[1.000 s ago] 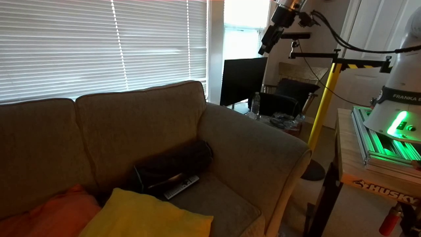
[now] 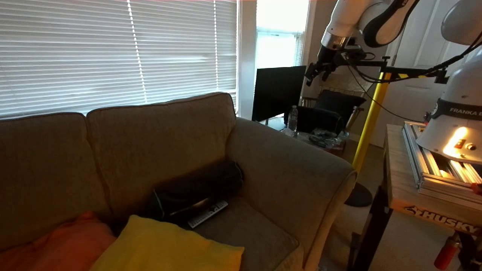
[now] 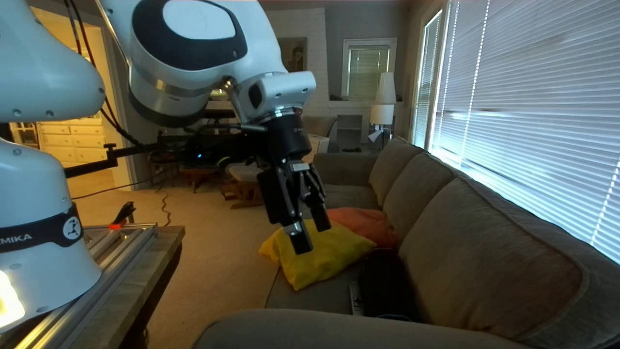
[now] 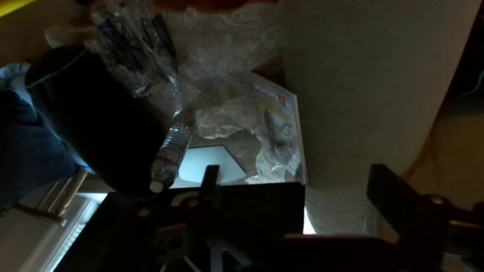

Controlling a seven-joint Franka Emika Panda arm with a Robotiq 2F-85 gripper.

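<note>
My gripper (image 3: 311,237) is open, its two fingers apart with empty air between them. It hangs high beyond the couch arm in exterior view 1, well above a cluttered side table. On that table stands a clear water bottle (image 2: 292,119), which the wrist view shows from above as a bottle (image 4: 171,156) with a white cap. Down on the couch seat, a grey remote (image 2: 208,214) lies against a dark bolster (image 2: 199,187). A yellow pillow (image 2: 169,246) and an orange pillow (image 2: 63,244) rest farther along the seat.
A black monitor (image 2: 278,92) rises behind the side table. Crumpled clear plastic (image 4: 222,118) and a printed box (image 4: 279,122) crowd the tabletop beside the couch arm (image 2: 289,167). A yellow post (image 2: 372,119) carrying a black bar stands near my base.
The arm has swung lower and farther into view, its gripper now down beside the monitor's top right corner. The base light went from green to a warm white. The couch items stayed put.
</note>
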